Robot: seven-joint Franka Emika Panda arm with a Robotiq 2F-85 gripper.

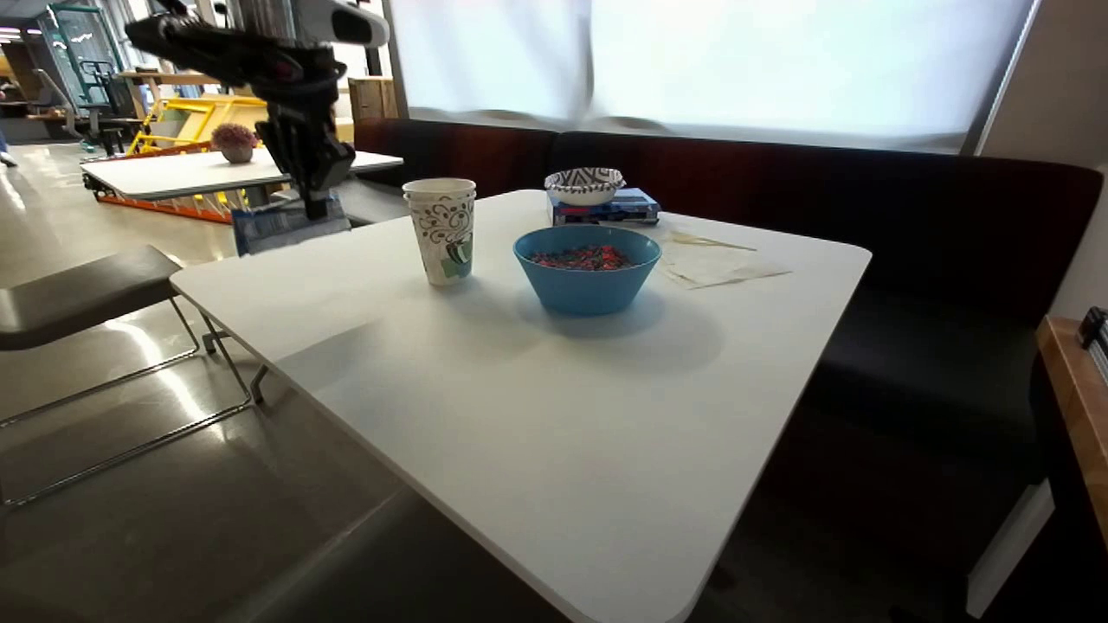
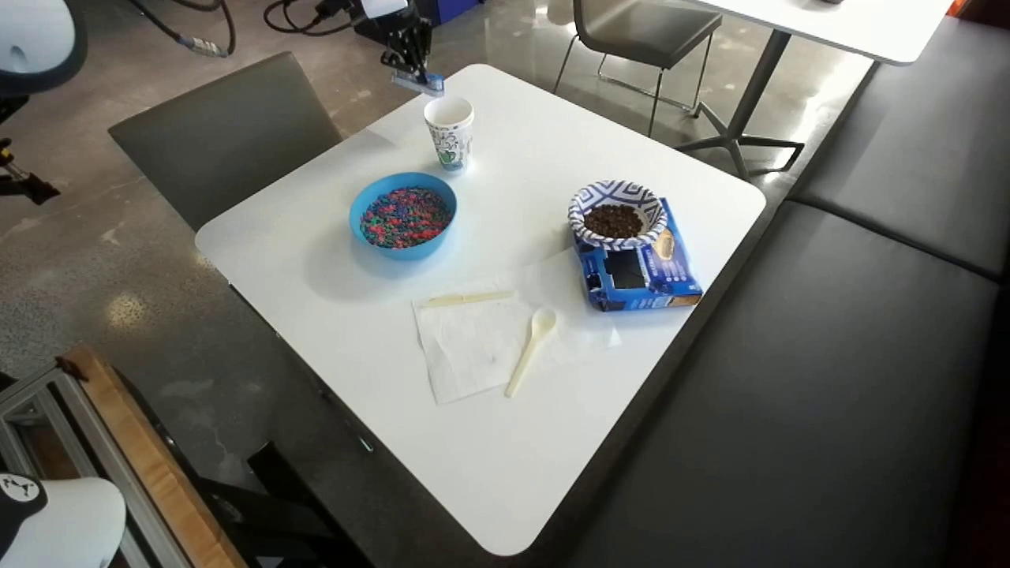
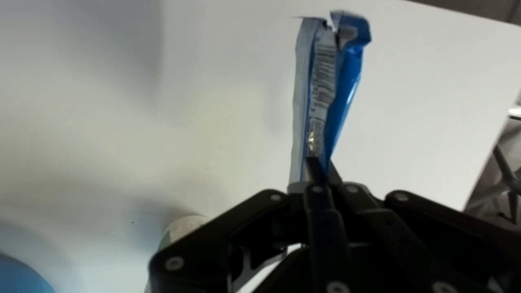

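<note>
A blue and silver wrapper with a barcode hangs from my gripper, pinched at one end between the shut fingers. In exterior view 1 the gripper is at the table's far left edge, with the wrapper below it. Exterior view 2 has the wrapper at the table's back corner, near the patterned paper cups. The table shows beneath the wrapper in the wrist view, with the cups partly hidden behind the gripper.
A blue bowl of colourful bits stands near the cups. A patterned bowl of dark bits rests on a blue box. Beside them lie a napkin and a spoon. The front of the table is bare.
</note>
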